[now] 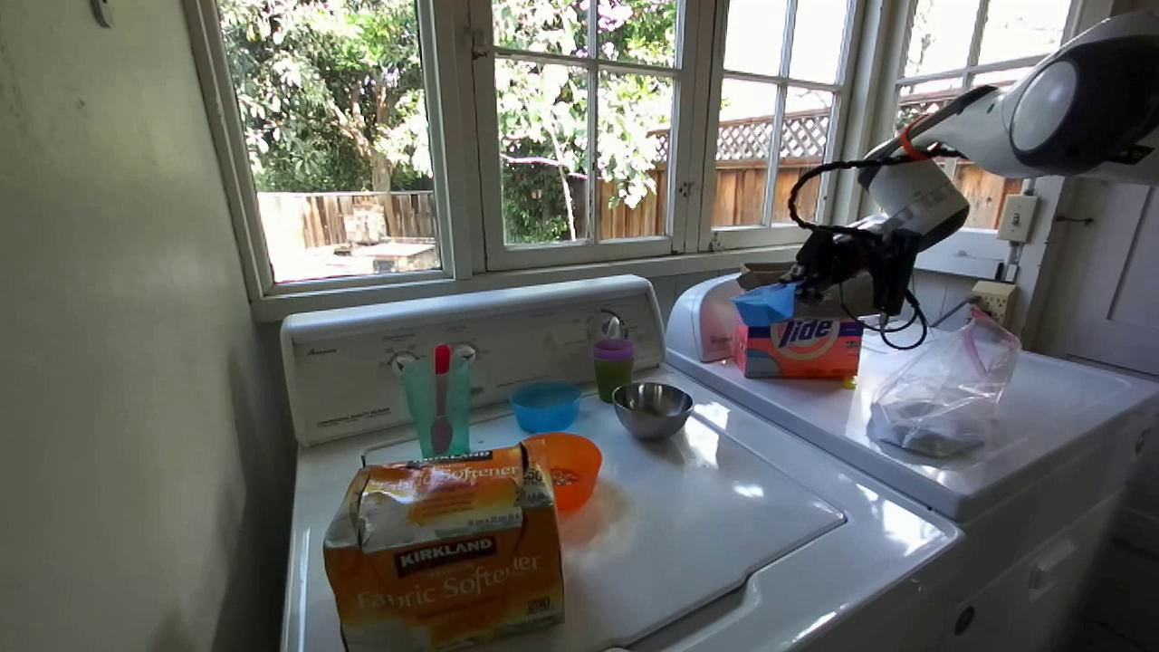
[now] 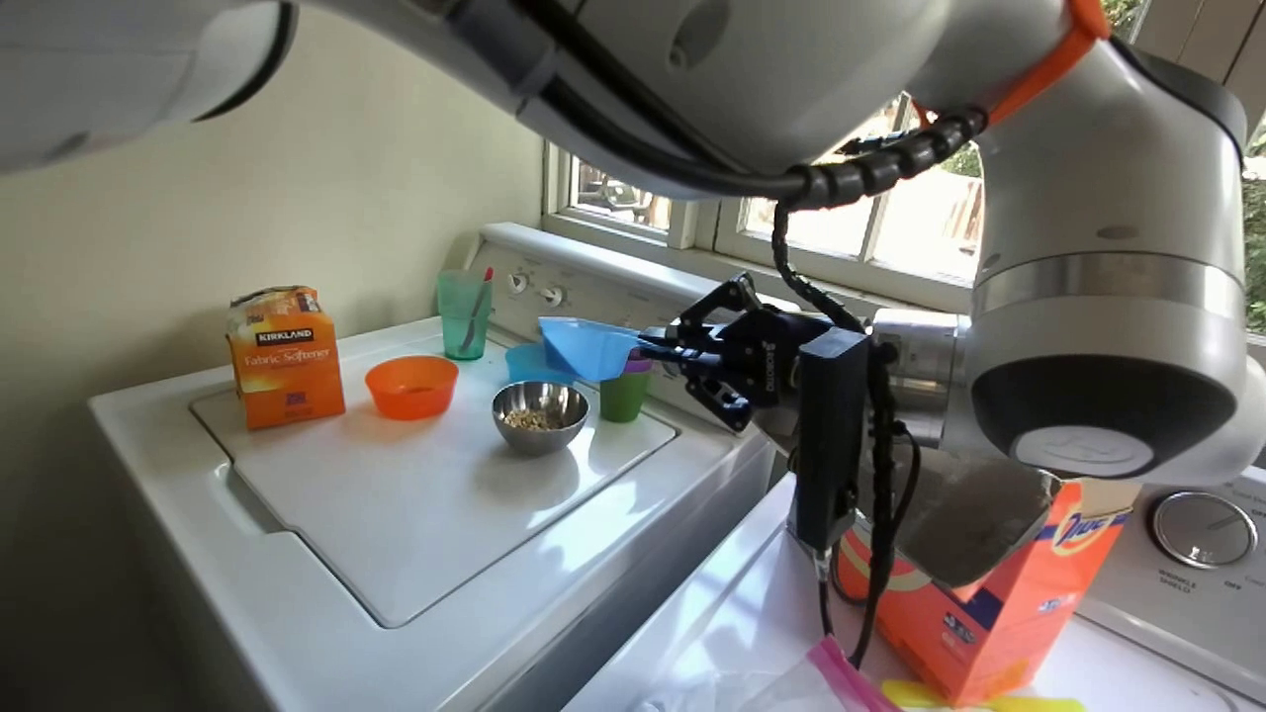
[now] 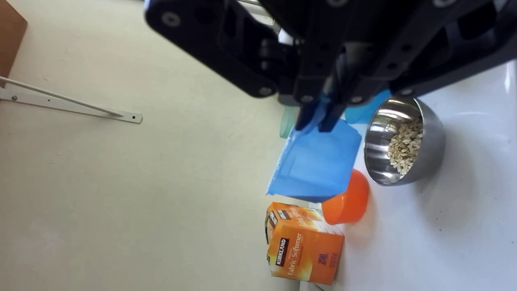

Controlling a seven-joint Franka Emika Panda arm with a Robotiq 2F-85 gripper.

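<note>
My gripper is shut on the handle of a blue scoop [image 3: 317,160]. In exterior view 1 the scoop [image 1: 767,303] hangs in the air in front of the open Tide box [image 1: 801,349], to the right of the metal bowl [image 1: 653,411]. Oats show inside that bowl [image 3: 429,145] in the wrist view. From exterior view 2 the scoop [image 2: 589,346] appears above and behind the bowl [image 2: 540,441], overlapping the blue bowl. Whether anything lies in the scoop I cannot tell.
On the washer stand an orange bowl [image 1: 573,469], a blue bowl [image 1: 545,407], stacked cups [image 1: 614,371], a teal cup [image 1: 461,402] with a red-handled spoon and the Kirkland box [image 1: 447,565]. A plastic bag [image 1: 945,397] sits on the dryer. The washer's front right is clear.
</note>
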